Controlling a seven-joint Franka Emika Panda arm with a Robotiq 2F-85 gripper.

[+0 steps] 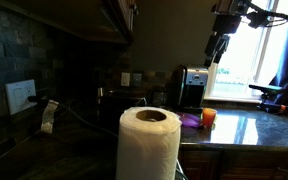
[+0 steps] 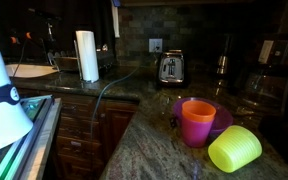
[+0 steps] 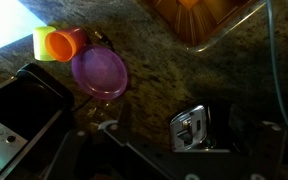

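Observation:
My gripper hangs high above the counter at the upper right of exterior view 1. In the wrist view its dark fingers stand apart at the bottom, so it looks open, with nothing visibly held. An orange cup stands upright by a purple plate or bowl. Beside them a yellow-green cup lies tipped over. From above, the wrist view has the orange cup, the yellow cup and the purple dish at upper left.
A silver-and-black toaster stands by the backsplash. The paper towel roll fills the front of exterior view 1. A cable runs over the counter. In the wrist view, a brown box-like shape and a small shiny metal object are unclear.

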